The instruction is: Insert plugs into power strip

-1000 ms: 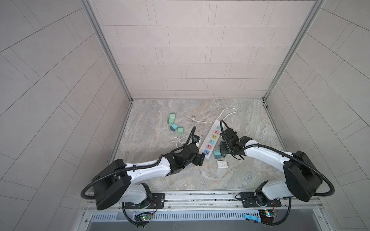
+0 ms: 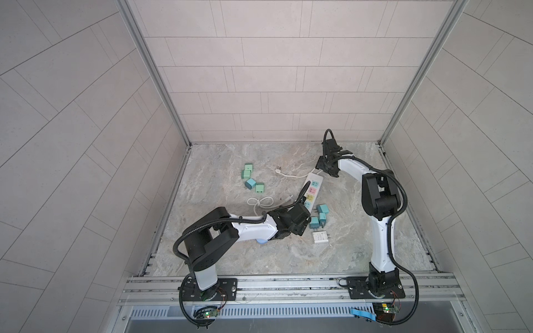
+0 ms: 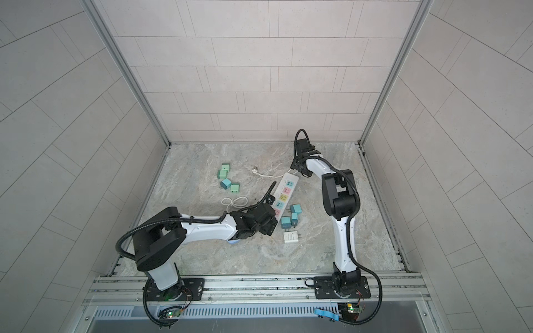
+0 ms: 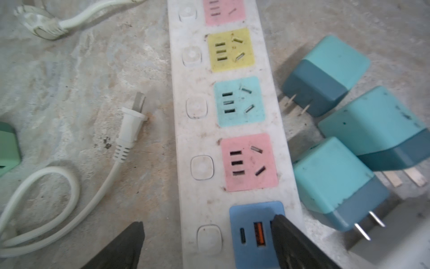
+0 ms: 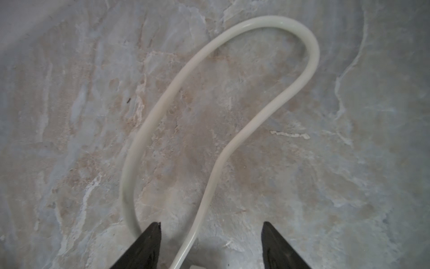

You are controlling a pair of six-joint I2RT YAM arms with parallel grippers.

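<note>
A white power strip point(image 4: 197, 134) with pink, yellow, teal and blue socket squares runs lengthwise mid-table. Teal plugs point(image 4: 336, 179) lie at its right, green plugs point(image 2: 259, 187) at the back left. A white corded plug point(image 4: 130, 125) lies left of the strip. My left gripper hangs open over the strip's near end, nothing between its fingers. My right gripper is open above a loop of the strip's white cable point(image 5: 241, 139) at the back right, near the strip's far end.
A white charger point(image 2: 320, 237) lies at the front, below the teal plugs. Bare table is free at the front right and far left. The back wall point(image 2: 288, 121) stands behind the right gripper.
My right arm has swung from beside the teal plugs to the back of the table, over the cable. My left arm has moved toward the back and right, over the strip.
</note>
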